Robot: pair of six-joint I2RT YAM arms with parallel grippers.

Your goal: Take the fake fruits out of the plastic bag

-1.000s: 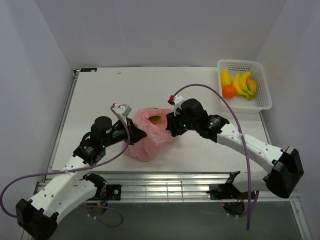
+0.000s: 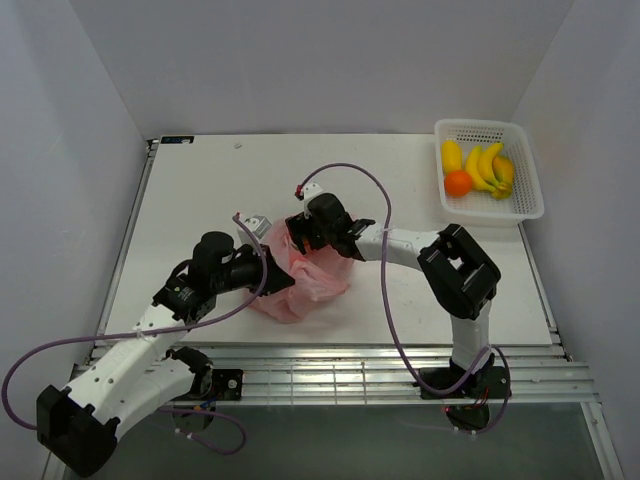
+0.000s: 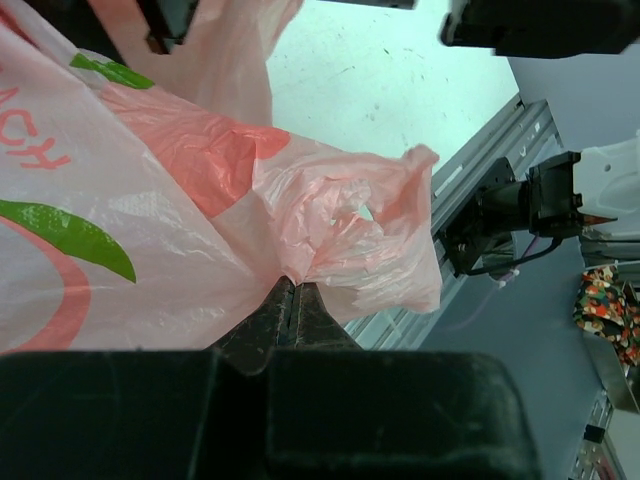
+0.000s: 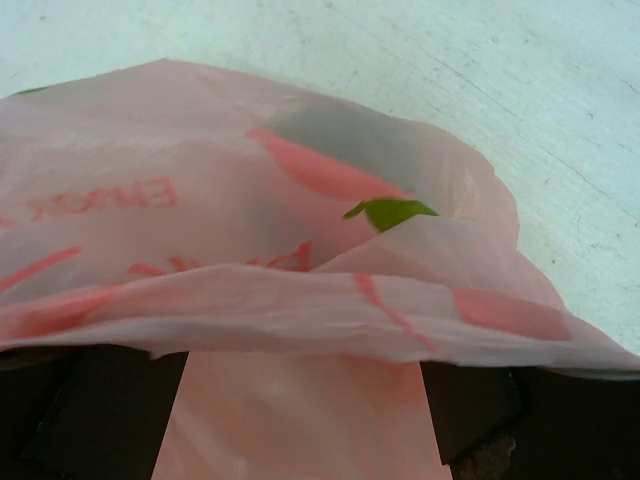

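The pink plastic bag [image 2: 310,290] lies at the middle-front of the white table. My left gripper is shut on a bunched bit of the bag's film, as its wrist view shows. My right gripper is open over the bag's mouth from the back right, its fingers partly under a fold of film in the right wrist view. The bag's contents are hidden by film and the arms.
A white basket [image 2: 455,205] at the back right holds yellow fruits, bananas and an orange one. The back left of the table [image 2: 200,180] is clear. A metal rail runs along the front edge.
My right gripper has moved left and toward the back, into the bag's mouth, covering the fruit seen there earlier. My left gripper has shifted slightly, still at the bag.
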